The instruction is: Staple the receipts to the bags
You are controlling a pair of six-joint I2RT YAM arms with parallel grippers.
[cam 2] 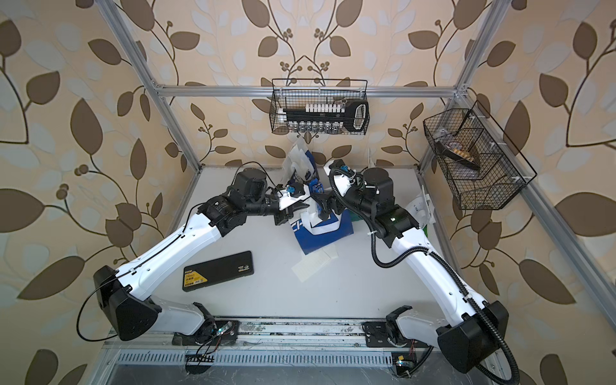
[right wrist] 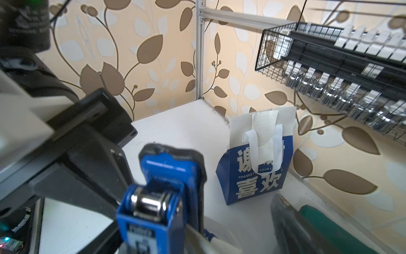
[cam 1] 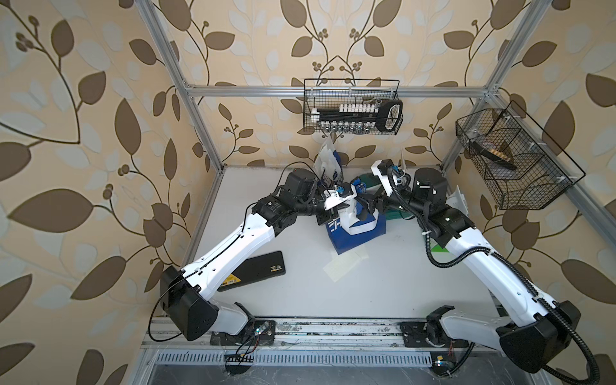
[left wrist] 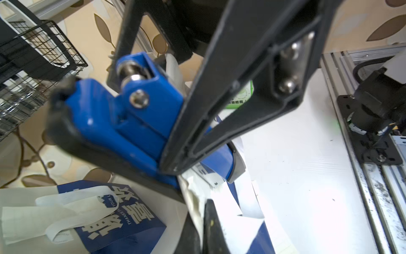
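Note:
A blue-and-white paper bag (cam 1: 356, 236) stands tilted at mid-table. In the left wrist view my left gripper is shut on thin white paper at this bag's top edge; whether a receipt is in that layer I cannot tell. A blue stapler (left wrist: 139, 114) reaches down onto the bag's edge beside it. My right gripper (cam 1: 367, 204) is open, its fingers spread around the stapler (right wrist: 162, 194); in the right wrist view, one finger (right wrist: 291, 222) stands clear of it. Pale receipt slips (cam 1: 345, 263) lie in front of the bag.
Another blue-and-white bag (right wrist: 260, 169) stands upright at the back, a pale slip under its handle. A dark green object (right wrist: 329, 230) lies behind the right gripper. A black case (cam 1: 260, 269) lies front left. Wire baskets (cam 1: 351, 112) hang behind. The front right table is clear.

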